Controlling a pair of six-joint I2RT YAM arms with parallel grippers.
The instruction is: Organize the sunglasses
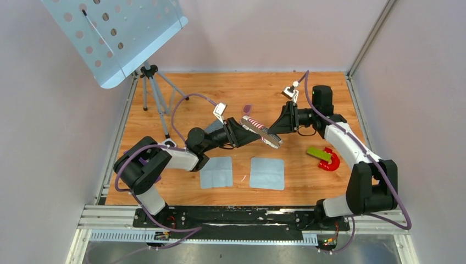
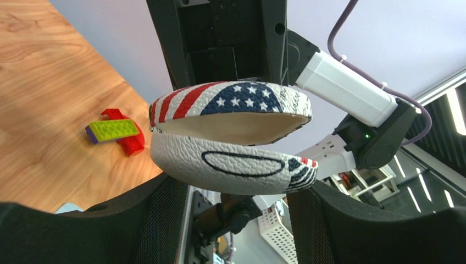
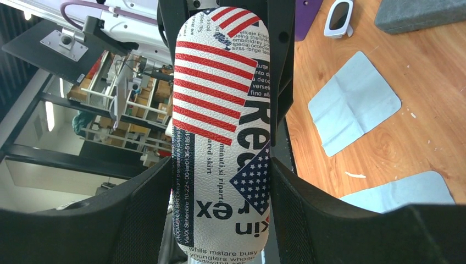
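Note:
A glasses case [image 1: 258, 126] printed with flags and text is in the air between my two grippers. The left wrist view shows the case [image 2: 233, 168] partly opened, a cream inside visible between its two halves; no glasses show in it. My right gripper has its fingers along both long sides of the case [image 3: 220, 110]. Close to the lower half, my left gripper has its fingers apart; the case covers the tips, so contact is unclear. Sunglasses with a pinkish lens [image 1: 247, 109] lie farther back, and white sunglasses [image 3: 339, 19] show in the right wrist view.
Two light blue cloths, a left one [image 1: 216, 173] and a right one [image 1: 267, 174], lie flat at the front. A dark grey block-like object [image 3: 420, 15] is partly cut off. To the right rest a green brick [image 1: 319, 154] and a red curved piece [image 1: 332, 161]. A tripod [image 1: 160, 104] stands back left.

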